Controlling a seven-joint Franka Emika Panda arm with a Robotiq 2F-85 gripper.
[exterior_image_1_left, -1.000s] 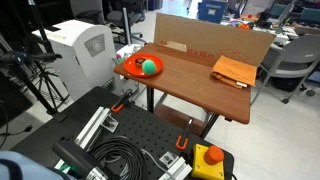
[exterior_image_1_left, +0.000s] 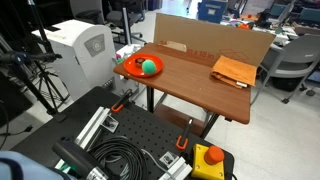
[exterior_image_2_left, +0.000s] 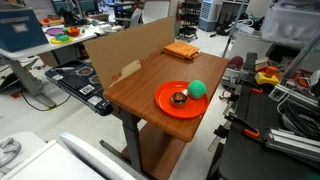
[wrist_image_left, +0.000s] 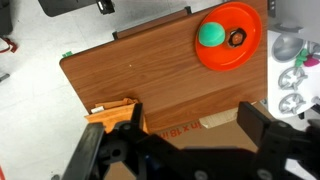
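A red plate (exterior_image_1_left: 129, 69) rests near the left end of the wooden table. It holds a green ball (exterior_image_2_left: 196, 89) and a small dark round item (exterior_image_2_left: 180, 98) side by side. Toward the other end lies a folded orange cloth (exterior_image_1_left: 234, 71). In the wrist view my gripper is open above the table, its dark fingers spread wide and nothing between them. From there the plate (wrist_image_left: 226, 60) with the ball (wrist_image_left: 211, 34) shows at upper right, the cloth (wrist_image_left: 112, 114) at lower left. I cannot make out the gripper in either exterior view.
An upright cardboard panel (exterior_image_2_left: 126, 55) stands along the table's far edge. Mid-table is bare wood. A black base with coiled cables (exterior_image_1_left: 118, 157) and a red-topped yellow button box (exterior_image_1_left: 208, 161) are in front. A white cabinet (exterior_image_1_left: 82, 52) stands at left.
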